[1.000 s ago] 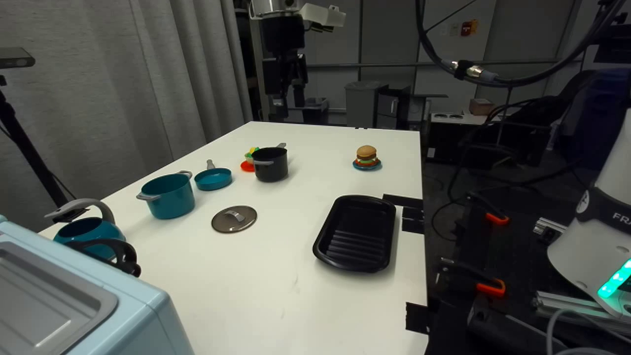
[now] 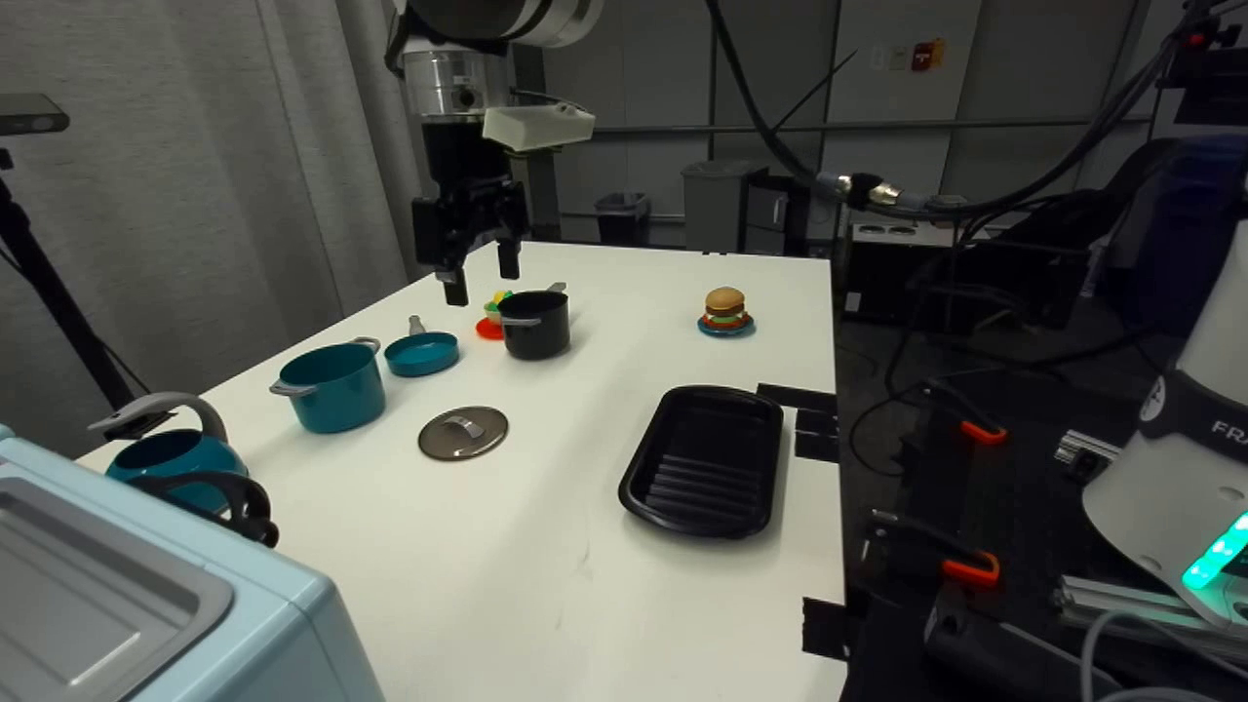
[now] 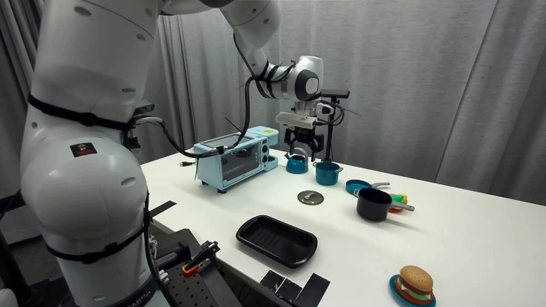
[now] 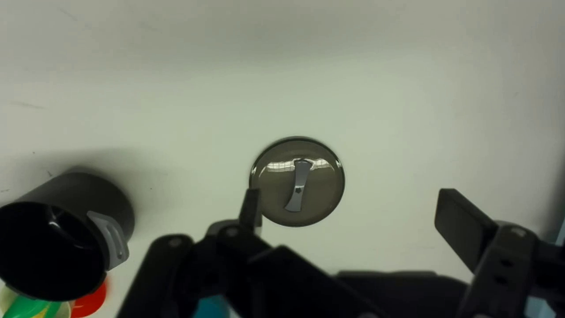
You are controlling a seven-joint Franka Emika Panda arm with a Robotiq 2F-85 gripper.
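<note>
My gripper is open above the table, its two fingers wide apart with nothing held between them. Below it in the wrist view lies a round glass lid (image 4: 273, 198) with a grey handle, flat on the white table and near the left finger (image 4: 250, 209). Exterior view 2 has the gripper (image 3: 303, 156) high near the teal pot (image 3: 327, 175) and the teal kettle (image 3: 296, 164). The lid (image 2: 442, 439) rests to the right of the teal pot (image 2: 339, 396) in exterior view 1. To the lid's left in the wrist view stands a black saucepan (image 4: 87, 193).
A black baking pan (image 2: 702, 456) lies by the table's near edge. The light-blue toaster oven (image 3: 210, 171) stands at one end, a toy burger on a plate (image 3: 415, 280) at the other. Beyond the lid sits a teal frying pan (image 2: 422, 355). Bare table surrounds the lid.
In exterior view 1 my gripper has come down and shifted left, toward the teal cookware. The objects on the table have stayed where they were.
</note>
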